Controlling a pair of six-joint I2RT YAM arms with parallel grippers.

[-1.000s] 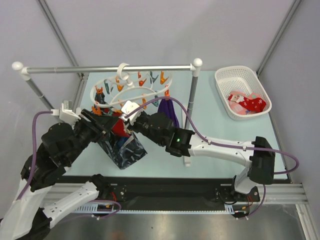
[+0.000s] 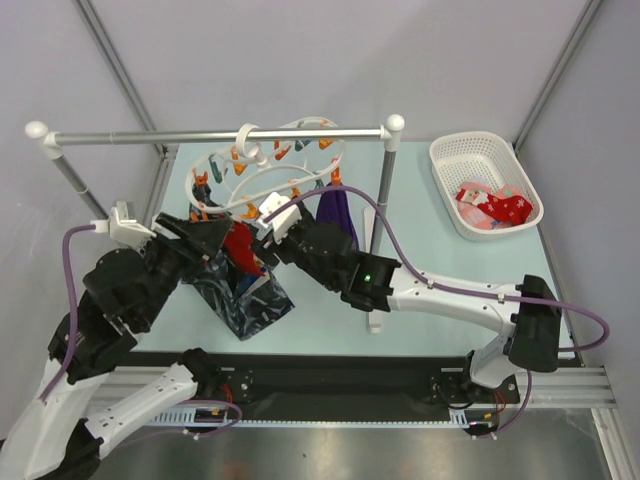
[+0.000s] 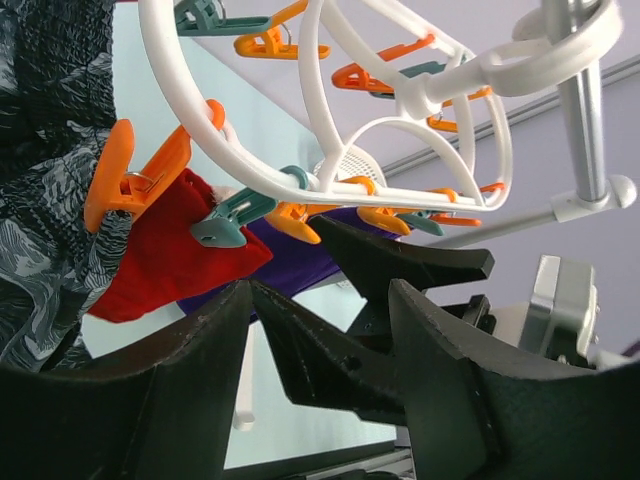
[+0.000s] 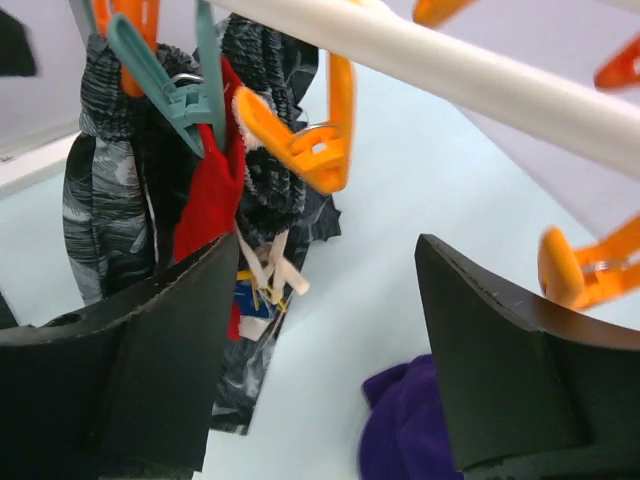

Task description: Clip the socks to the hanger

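A white ring hanger (image 2: 270, 170) with coloured clips hangs from a rail. A red sock (image 3: 160, 265) hangs under a teal clip (image 3: 225, 222); a large dark patterned garment hangs beside it, a purple sock (image 2: 338, 212) further right. My left gripper is at the hanger's front left, its black fingers apart, nothing clearly between them. My right gripper stands open near the clips, the red sock behind it and purple fabric below.
A white basket (image 2: 485, 150) with pink and red socks (image 2: 500, 205) sits at the back right. The rail's uprights stand either side; the light tabletop is clear at the right.
My right gripper has shifted slightly right from where it was earlier. My left gripper moved left. The hanger has swung slightly.
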